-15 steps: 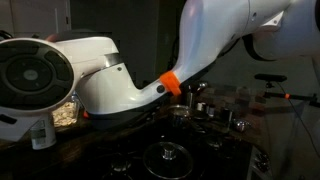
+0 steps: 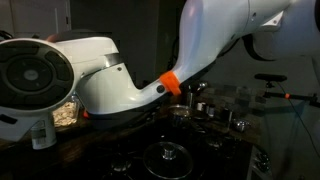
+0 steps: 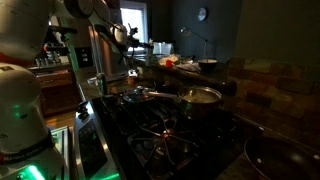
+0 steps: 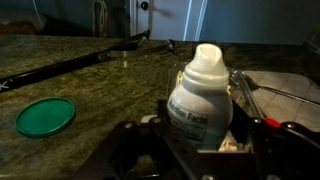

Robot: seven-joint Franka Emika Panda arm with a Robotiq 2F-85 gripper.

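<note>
A white bottle or shaker with a rounded cap and a printed label (image 4: 200, 98) stands between the fingers of my gripper in the wrist view. The fingers are shut on it, and its lower part is hidden by the dark fingers. In exterior view 1 a white container (image 2: 42, 134) shows beneath the arm's end at the left, and the gripper itself is hard to make out there. On the dark counter (image 4: 110, 85), left of the bottle in the wrist view, lies a green round lid (image 4: 45, 117).
A long dark utensil (image 4: 75, 64) lies across the counter. Right of the bottle are a red-handled tool (image 4: 270, 122) and a pale patterned surface. The stove holds a lidded pan (image 2: 168, 160) and a pot (image 3: 200, 97); another dark pan (image 3: 285, 157) lies at right.
The arm and the white container have barely moved from where they were about a second ago in exterior view 1; no clear difference shows in the rest of the scene.
</note>
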